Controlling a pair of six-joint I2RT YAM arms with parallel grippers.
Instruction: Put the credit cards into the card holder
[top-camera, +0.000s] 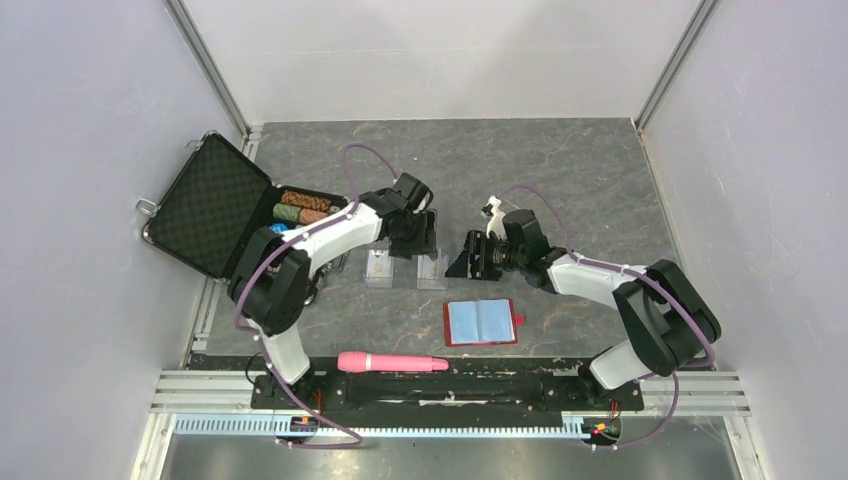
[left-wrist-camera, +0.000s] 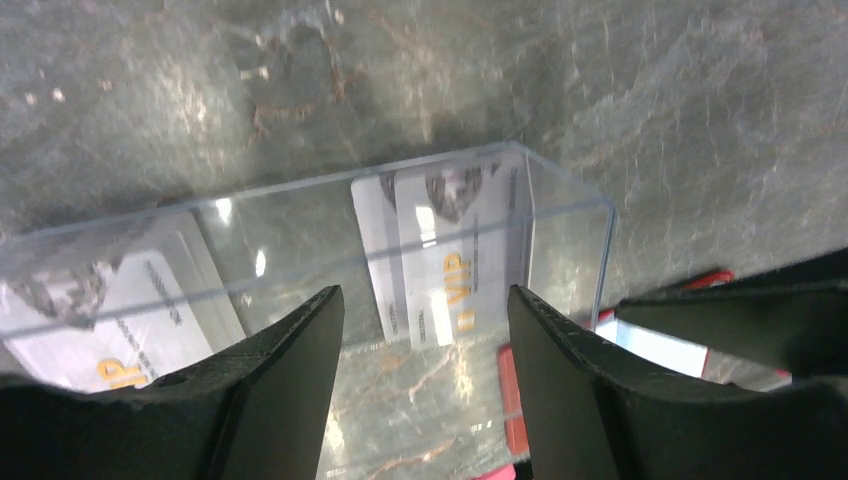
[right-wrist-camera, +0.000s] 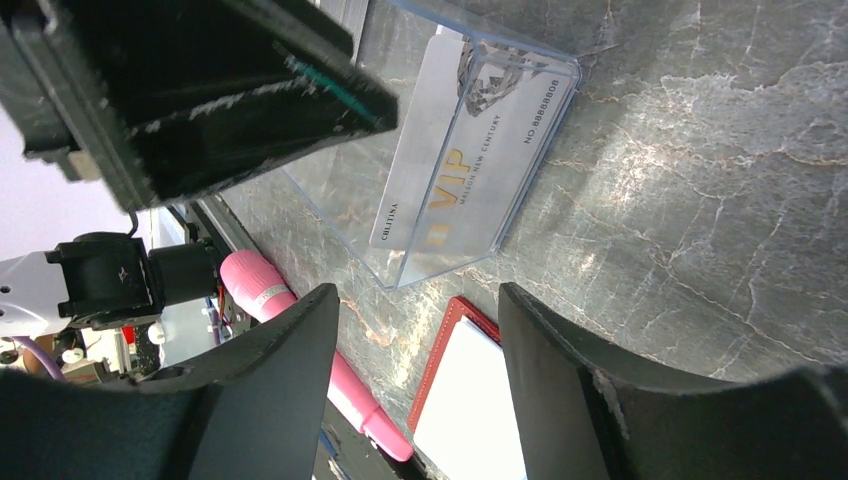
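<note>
One long transparent plastic box with two stacks of white VIP cards sits mid-table. The left card stack (left-wrist-camera: 130, 330) and right card stack (left-wrist-camera: 460, 280) show in the left wrist view; the right one (right-wrist-camera: 480, 170) appears close in the right wrist view. My left gripper is open over the box, nothing held. My right gripper (top-camera: 470, 258) is open beside that box, nothing between its fingers. A red-edged card holder (top-camera: 480, 321) with pale blue pages lies open in front of it.
A pink stick (top-camera: 392, 362) lies along the front edge. An open black case (top-camera: 205, 205) with chips stands at the left. The back and right of the table are clear.
</note>
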